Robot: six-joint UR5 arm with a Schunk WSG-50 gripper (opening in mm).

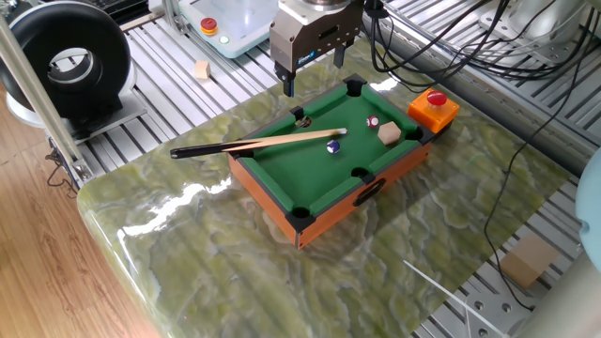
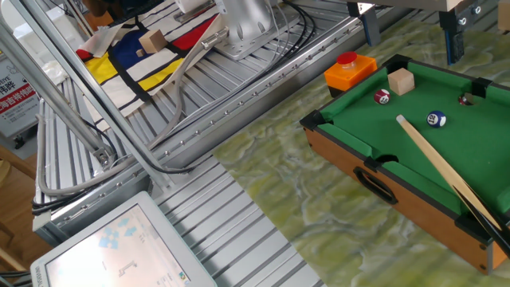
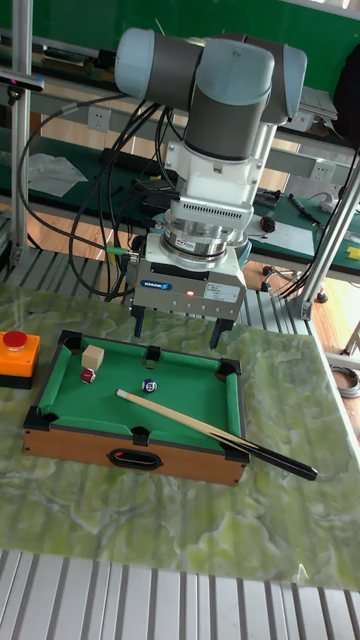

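My gripper point(image 3: 178, 330) hangs open above the far long side of the miniature pool table point(image 1: 268, 206), its two fingers wide apart and nothing between them. The cue point(image 1: 282, 140) lies slantwise over the table's end rail, its pale tip on the green felt and its black handle jutting past the edge. Near the tip rests a blue-and-white ball point(image 2: 436, 119). A red-and-white ball point(image 2: 382, 96) sits beside a small wooden block point(image 2: 401, 81) towards one end. Another dark ball point(image 1: 302, 121) shows at the far middle pocket, partly hidden.
An orange box with a red button point(image 1: 433, 110) stands close to the table's end, near the wooden block. Black cables point(image 1: 441, 70) run behind the gripper. Another wooden block point(image 1: 202, 69) lies off the green marbled mat. The mat in front of the table is clear.
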